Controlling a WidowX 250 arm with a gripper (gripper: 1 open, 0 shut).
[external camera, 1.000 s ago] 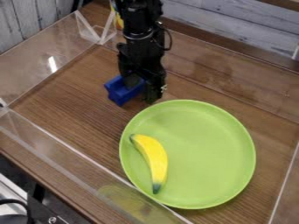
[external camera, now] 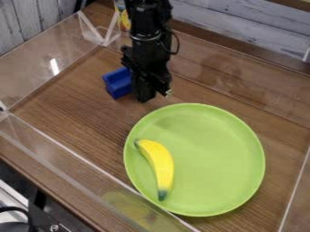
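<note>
My black gripper (external camera: 143,86) hangs low over the wooden table, just right of a blue block (external camera: 118,83). The block is partly hidden behind it. Whether anything is between the dark fingers is hard to see; the gripper looks shut. Toward the front, a green plate (external camera: 218,159) holds a yellow banana (external camera: 161,166) on its left side.
Clear plastic walls line the table's left and front-left edges. A wooden wall (external camera: 248,23) stands at the back. The table (external camera: 72,122) is bare left of the plate and at the back right. A small yellow item sits at the top behind the arm.
Since a second ago, the blue block has shifted left and back, and the gripper has moved slightly, now sitting to the block's right. Plate and banana are unchanged.
</note>
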